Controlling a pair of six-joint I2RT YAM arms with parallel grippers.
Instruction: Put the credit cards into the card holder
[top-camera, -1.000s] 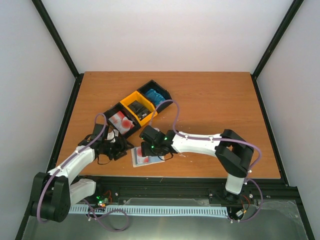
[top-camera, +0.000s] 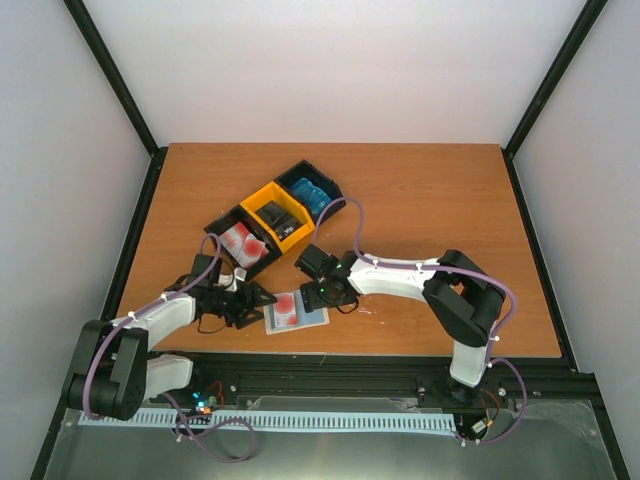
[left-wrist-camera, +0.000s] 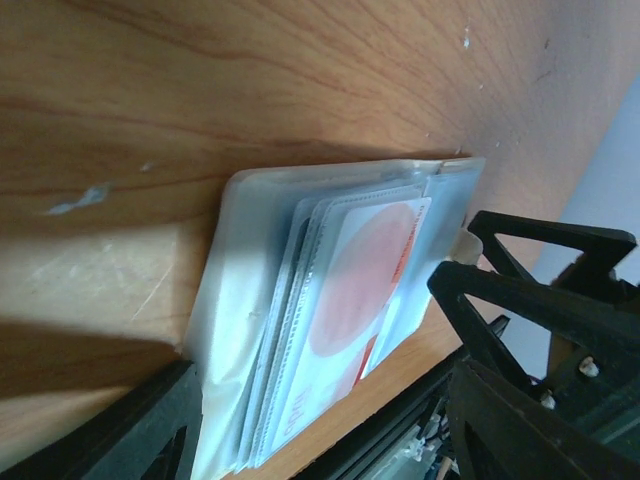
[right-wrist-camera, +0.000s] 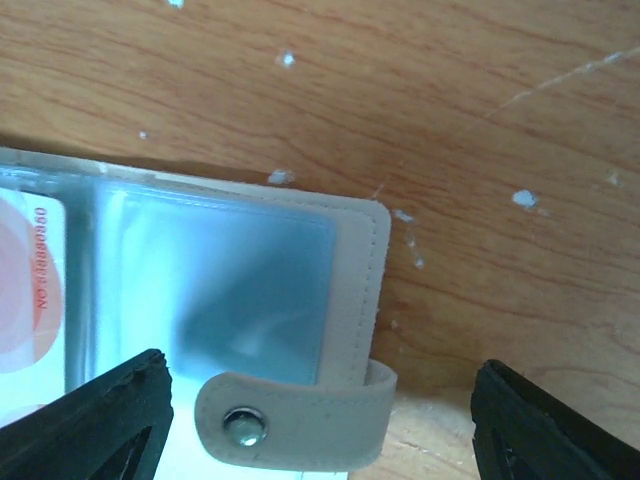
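The card holder (top-camera: 312, 317) lies unfolded near the table's front edge. A white card with red circles (top-camera: 285, 310) is on its left half; the left wrist view shows it under clear plastic pocket layers (left-wrist-camera: 300, 340). My left gripper is open, its fingers apart on either side of the holder's left end; it does not grip it. Above the holder's right end, my right gripper also stands open. Between its fingers are the blue pocket (right-wrist-camera: 220, 280) and a pale strap with a metal snap (right-wrist-camera: 300, 420).
Behind the holder, a black bin (top-camera: 262, 263) holds more red-and-white cards (top-camera: 242, 243). A yellow bin (top-camera: 300, 240) with dark items and a black bin with blue items (top-camera: 312, 196) adjoin it. The table's right and back areas are clear.
My right gripper has shifted right, off the card and over the holder's right part. The left gripper has edged right and slightly toward the front, closer to the holder.
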